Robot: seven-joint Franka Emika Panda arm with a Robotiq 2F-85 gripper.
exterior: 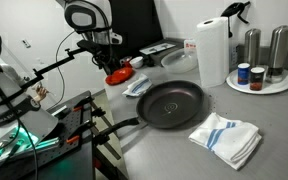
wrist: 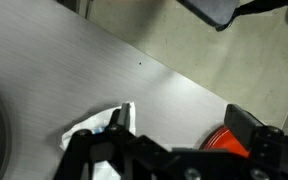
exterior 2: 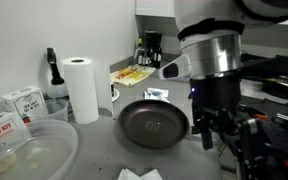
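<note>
My gripper (exterior: 106, 65) hangs at the left end of the counter, above and close to a red bowl (exterior: 120, 76). In the wrist view the gripper stands open, its fingers wide apart with nothing between them. Part of the red bowl (wrist: 224, 141) shows beside the right finger. A folded white cloth (wrist: 123, 120) with a blue mark lies by the left finger. On the grey counter, the black frying pan (exterior: 171, 104) sits to the right of that cloth (exterior: 137, 86). A striped towel (exterior: 225, 138) lies flat nearer the front.
A paper towel roll (exterior: 213, 55), a clear plastic container (exterior: 181, 62) and a white plate (exterior: 271, 85) with shakers and jars stand at the back. The pan's handle (exterior: 120, 128) reaches past the counter's front edge.
</note>
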